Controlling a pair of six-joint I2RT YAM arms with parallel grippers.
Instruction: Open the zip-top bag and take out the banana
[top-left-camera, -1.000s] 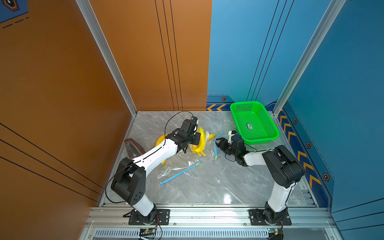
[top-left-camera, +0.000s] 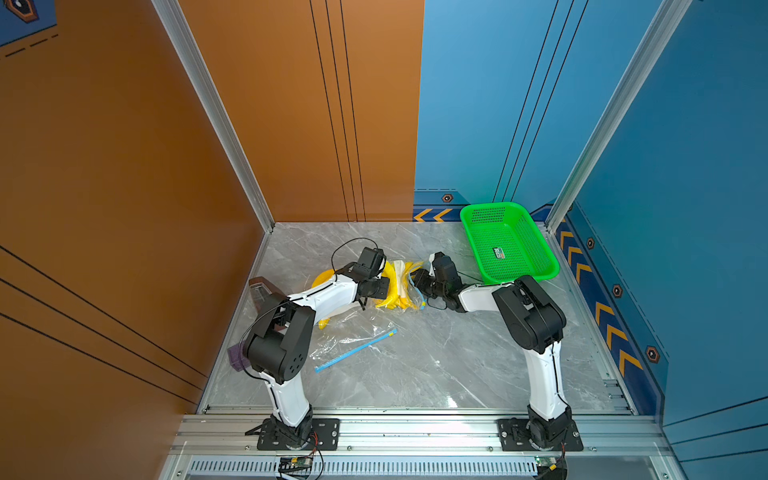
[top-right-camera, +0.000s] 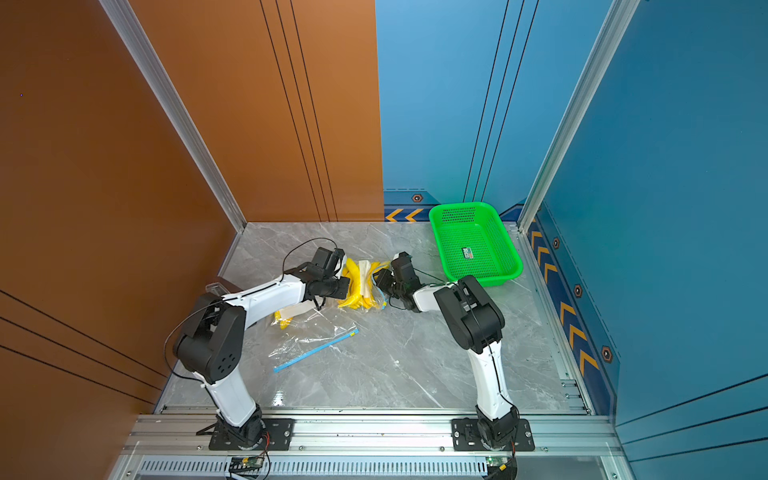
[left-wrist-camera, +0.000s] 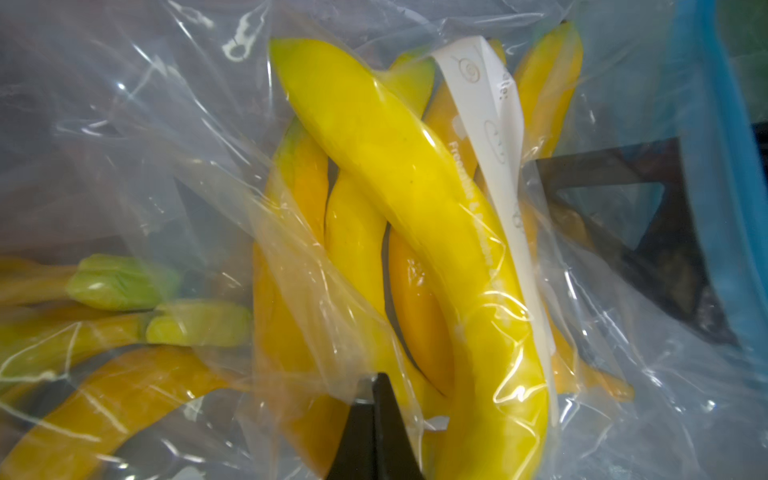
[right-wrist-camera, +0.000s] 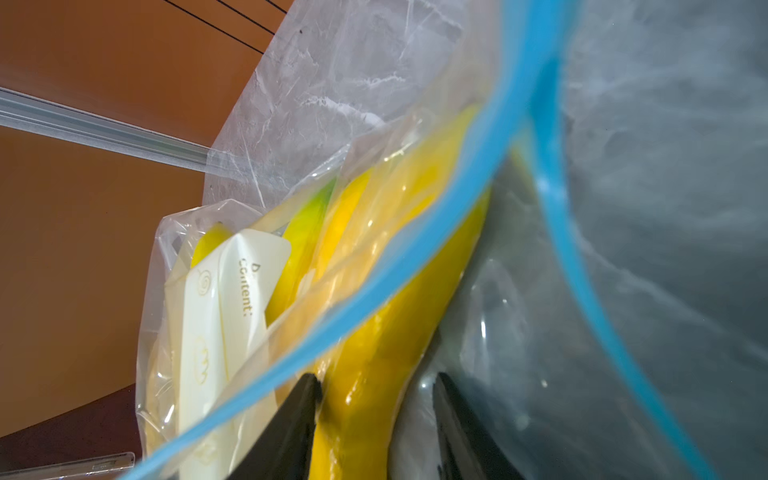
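Note:
A clear zip bag (left-wrist-camera: 640, 48) with several bananas (left-wrist-camera: 448, 232) and a folded white paper lies mid-table. Its blue-edged mouth (right-wrist-camera: 384, 280) hangs parted on the right side. My left gripper is shut over the bag's left part; whether it pinches film cannot be made out. At the mouth, my right gripper has its fingers spread, with a banana (right-wrist-camera: 400, 320) reaching into the gap between them, not clasped. In the left wrist view, the dark right gripper shows through clear film, just inside the blue edge.
Another clear bag with a blue strip (top-left-camera: 356, 349) and more bananas (left-wrist-camera: 96, 392) lies to the left, partly under my left arm. A green basket (top-left-camera: 512, 242) stands back right, empty of bananas. The front right of the table is clear.
My right gripper has moved left, into the bag's mouth and up to the bananas. The left gripper moved down and slightly left; more of the bananas and paper shows.

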